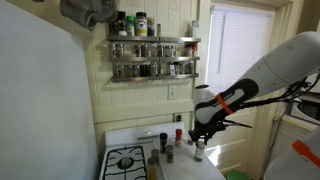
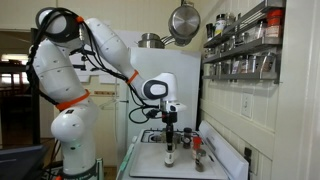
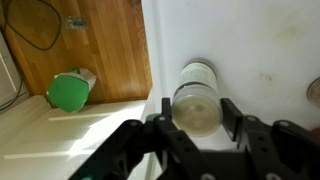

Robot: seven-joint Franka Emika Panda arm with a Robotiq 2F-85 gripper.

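A small jar with a pale lid [image 3: 196,110] stands upright between the fingers of my gripper in the wrist view. The gripper is shut on it near the top, a finger on either side of the lid. From the exterior views, the pale jar body [image 1: 200,152] shows below the gripper, over the white counter [image 1: 190,171]. Whether its base touches the counter is too small to tell.
Several spice jars [image 2: 198,160] stand on the counter close to the held one. A gas stove [image 1: 125,160] lies to their left in exterior view 1. Shelves of jars [image 1: 140,50] hang on the wall. A green-lidded container [image 3: 68,92] is beyond the counter's edge.
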